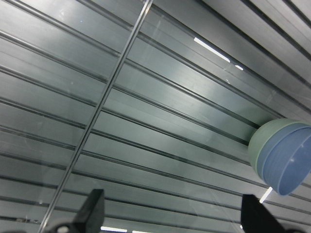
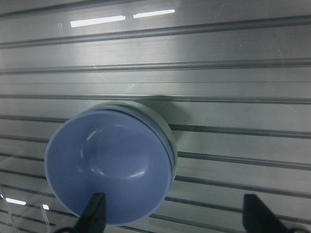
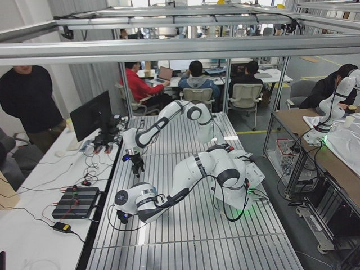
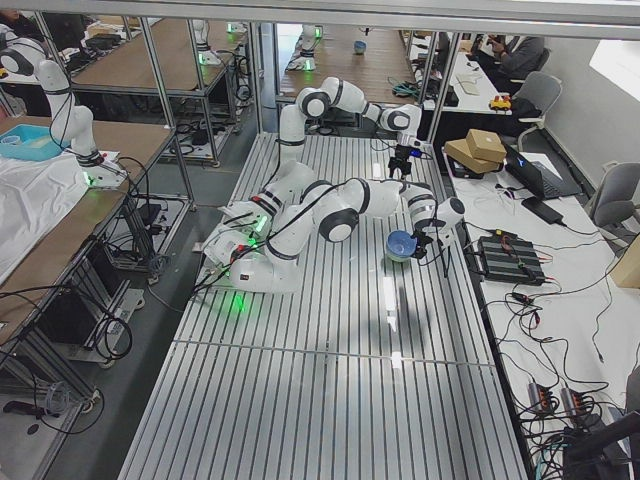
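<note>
A stack of bowls, blue inside pale green [image 4: 399,243], stands on the slatted metal table, beside the nearer arm's gripper in the camera right view. In the right wrist view the blue bowl [image 2: 107,160] fills the lower left, with my right gripper open and its left finger over the bowl's near rim. In the left wrist view the stacked bowls [image 1: 284,160] sit at the right, and my left gripper is open above bare slats, nothing between its fingers.
A white desk [image 3: 39,247] with monitor, power boxes and cables runs along one side. A brown workbench [image 3: 343,163] with another arm is on the other side. The near half of the metal table [image 4: 320,420] in the camera right view is clear.
</note>
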